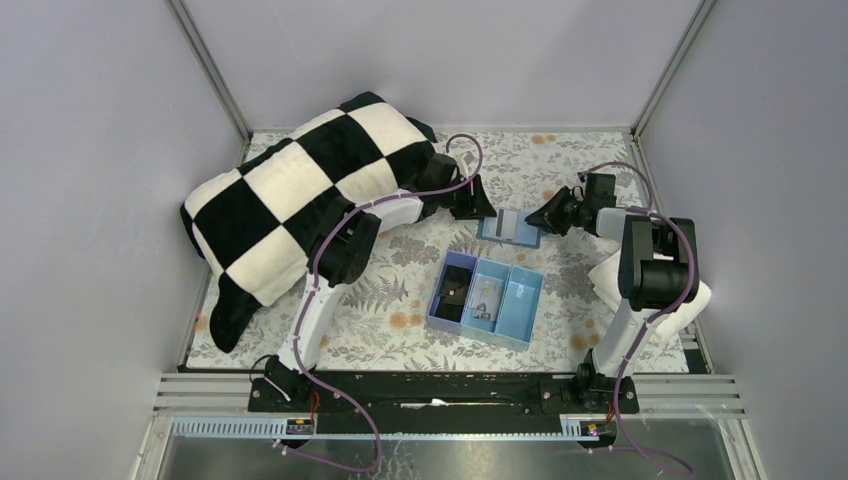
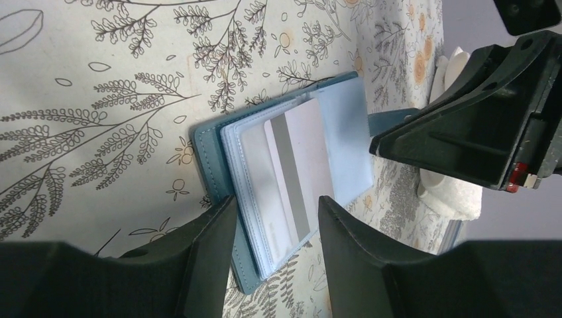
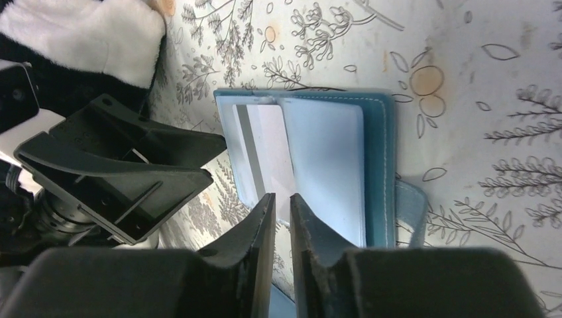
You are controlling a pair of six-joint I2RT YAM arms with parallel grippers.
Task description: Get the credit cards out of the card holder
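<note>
The card holder (image 1: 526,234) lies unfolded on the patterned cloth, its blue outer edge (image 2: 215,156) and clear sleeves facing up. In its sleeve sits a white card with a grey stripe, which also shows as the striped card (image 3: 273,132) in the right wrist view. My left gripper (image 1: 491,212) is at the holder's left edge, its fingers apart and no card between them. At the opposite side my right gripper (image 1: 543,222) is parted by a narrow gap, with no card gripped. Whether either gripper's fingertips touch the sleeve cannot be told.
In front of the holder stands a three-compartment box (image 1: 517,309), with black items at left and a clear item in the middle. A checkered cushion (image 1: 320,170) fills the left side. A white cloth (image 1: 690,305) lies at right. Behind the holder the cloth is bare.
</note>
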